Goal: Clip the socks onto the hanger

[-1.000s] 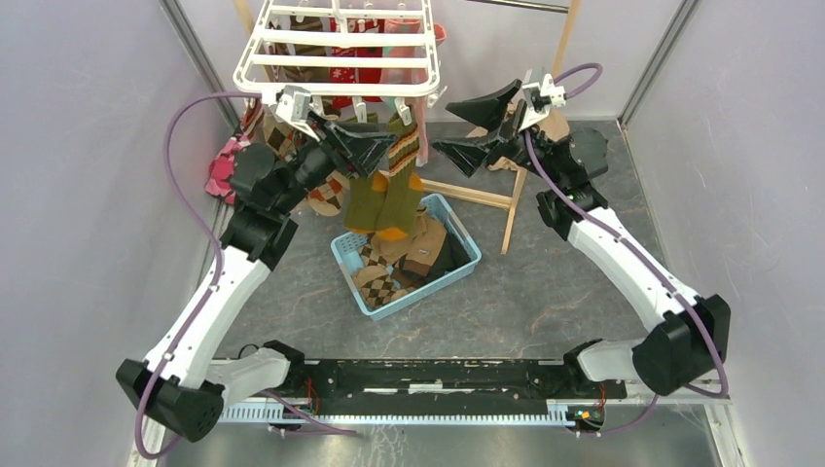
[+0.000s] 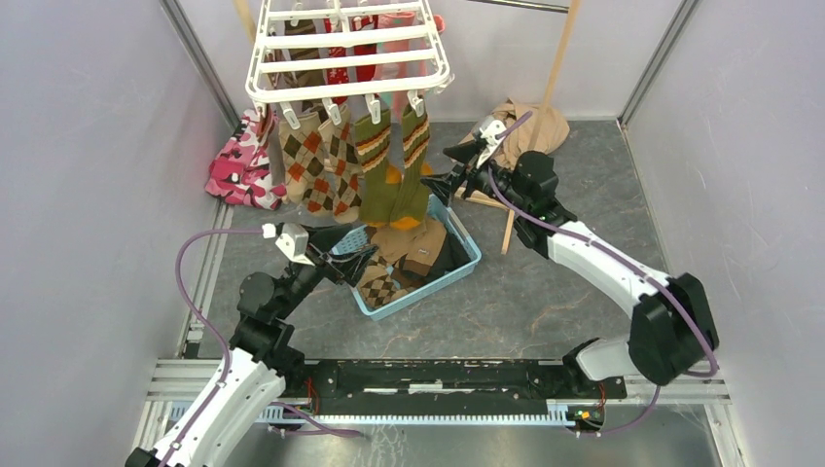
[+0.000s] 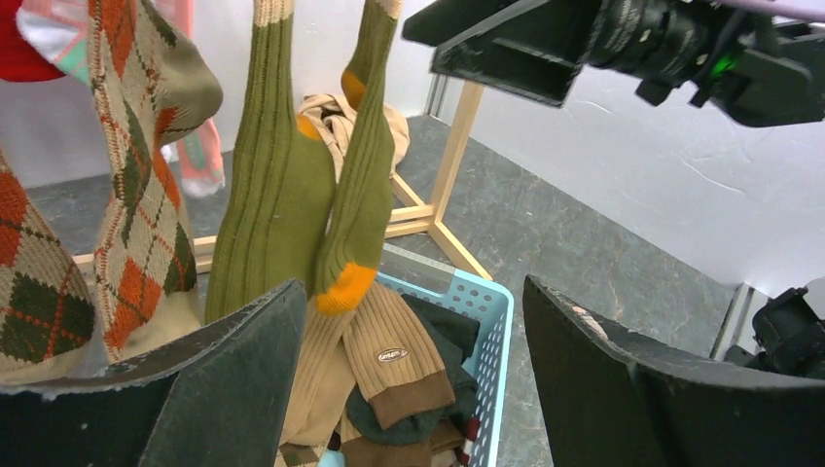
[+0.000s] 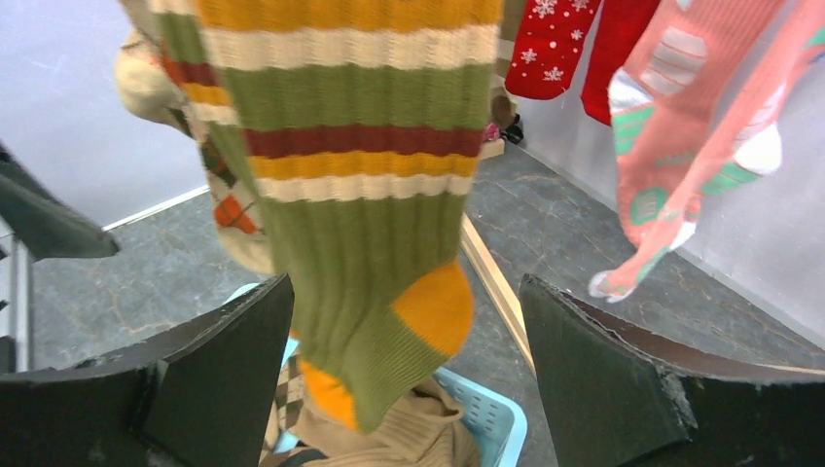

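Green socks with orange toes and striped cuffs (image 2: 375, 180) hang from white clips under the hanger rack (image 2: 345, 89), beside argyle socks (image 2: 304, 161); red and pink socks (image 4: 652, 170) hang farther back. My left gripper (image 2: 352, 255) is low, in front of the socks over the blue basket (image 2: 454, 277), open and empty. My right gripper (image 2: 447, 172) stands open beside the right green sock, which fills much of the right wrist view, with nothing visibly held. The basket holds a pile of loose brown, dark and argyle socks (image 3: 394, 365).
A wooden stand (image 3: 450, 146) rises behind the basket on the right, with beige cloth beside it. A pink camouflage item (image 2: 243, 170) lies at the left wall. The floor right of the basket is clear.
My left gripper has moved down from the clips toward the basket. My right gripper has moved leftward, closer to the green socks.
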